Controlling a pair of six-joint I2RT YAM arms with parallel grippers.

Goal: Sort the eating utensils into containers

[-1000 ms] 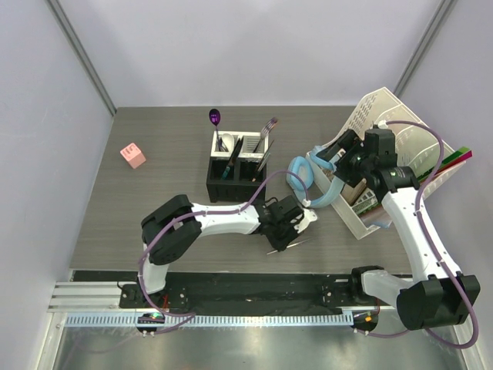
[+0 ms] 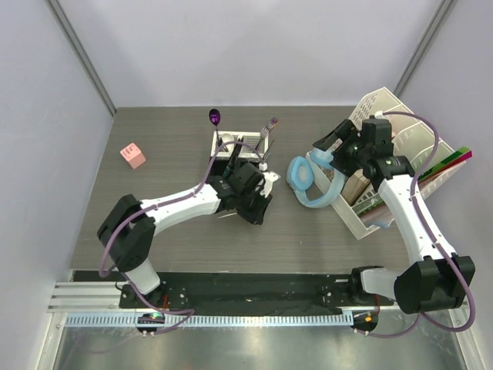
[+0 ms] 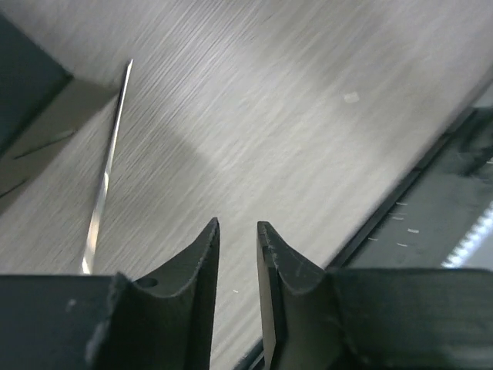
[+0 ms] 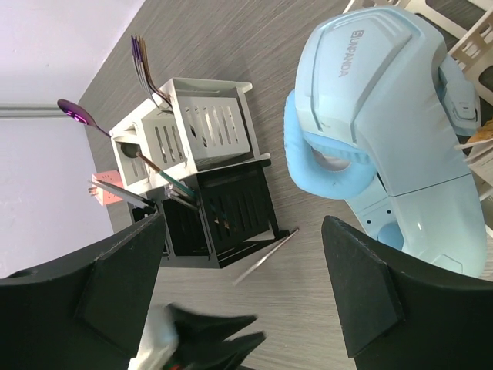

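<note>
My left gripper (image 2: pixel 256 212) is low over the table just in front of the utensil holder, its two fingers (image 3: pixel 196 277) slightly apart with nothing visible between them. A thin metal utensil (image 3: pixel 108 169) lies on the table beside the holder's dark wall in the left wrist view. The holder has white rear compartments (image 4: pixel 212 123) and black front ones (image 4: pixel 239 208), with a purple spoon (image 4: pixel 73 112), forks and chopstick-like pieces standing in it. My right gripper is open above the blue appliance-like object (image 4: pixel 416 177) on the right.
A large white rack (image 2: pixel 350 219) with boards stands at the right. A pink block (image 2: pixel 132 156) sits at the left. The table (image 2: pixel 162 247) is clear at front left, ending at a dark front edge.
My left arm has moved back and left from the front middle to the holder. The thin utensil now lies by the holder, further back. The right arm has shifted slightly.
</note>
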